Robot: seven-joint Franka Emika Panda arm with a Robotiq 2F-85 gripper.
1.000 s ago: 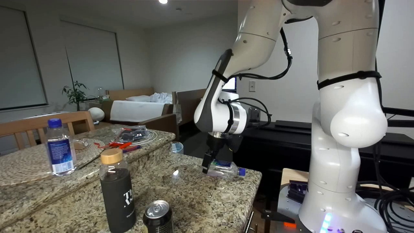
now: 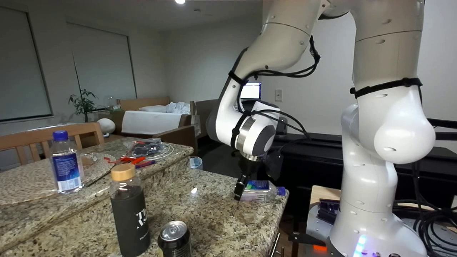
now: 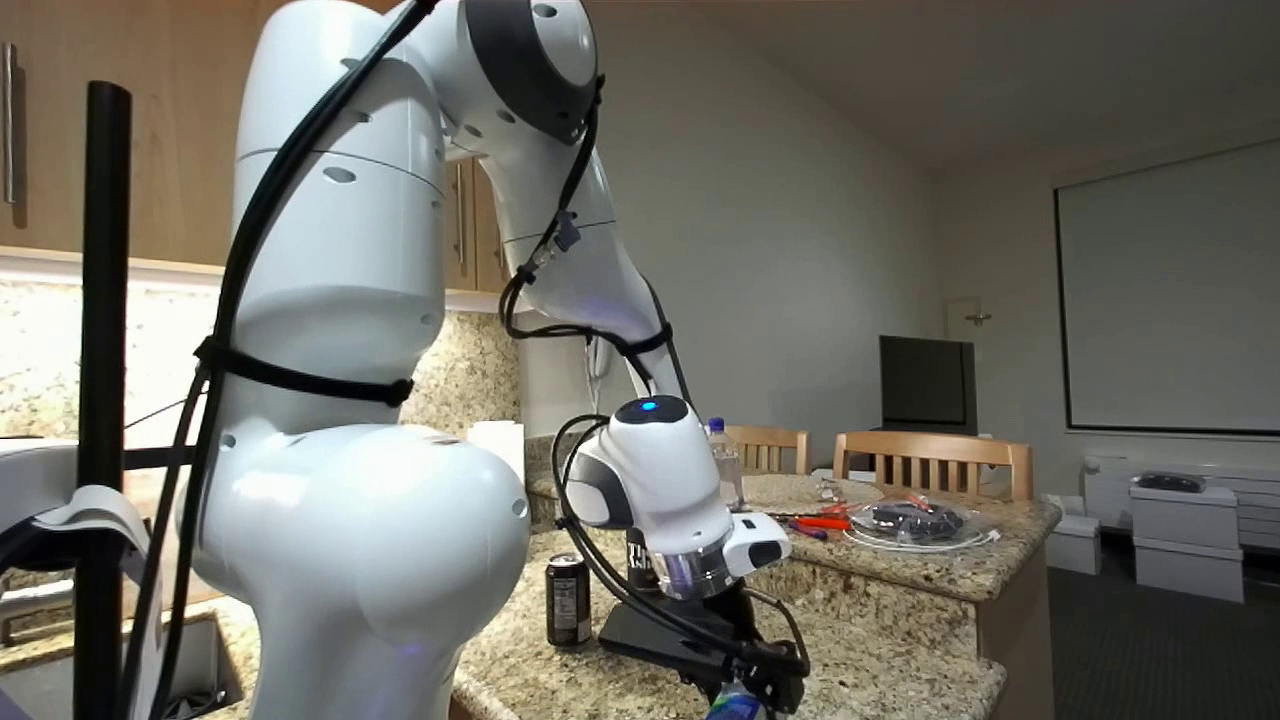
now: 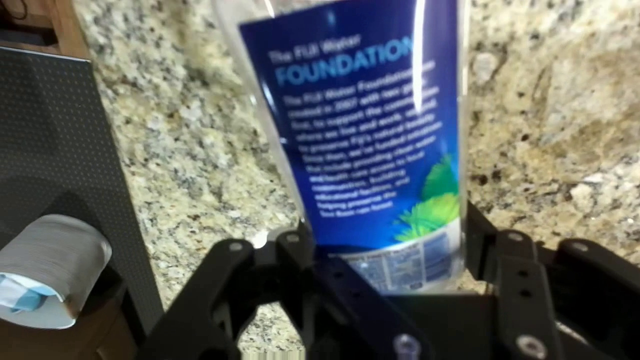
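A clear plastic water bottle [image 2: 261, 192] with a blue label and blue cap lies on its side, low over the granite counter near its right edge; whether it touches the stone I cannot tell. My gripper [image 2: 240, 188] is shut on its base end, and the cap points away from the fingers. In the wrist view the label of the bottle [image 4: 366, 132] fills the middle, with the gripper closed around its lower end on both sides. Only a bit of the label shows at the bottom of exterior view 2, below the gripper [image 3: 750, 684].
A dark bottle with wooden lid [image 2: 129, 210] and a black can [image 2: 174, 240] stand upright at the counter's front. On the raised ledge are another water bottle [image 2: 67, 162], red-handled tools [image 2: 135, 160] and a bagged cable [image 2: 150, 147]. The counter's middle is clear.
My gripper and the held bottle have moved right, toward the counter's right edge, and slightly lower in exterior view 1. The wrist has turned; the other objects stay put.
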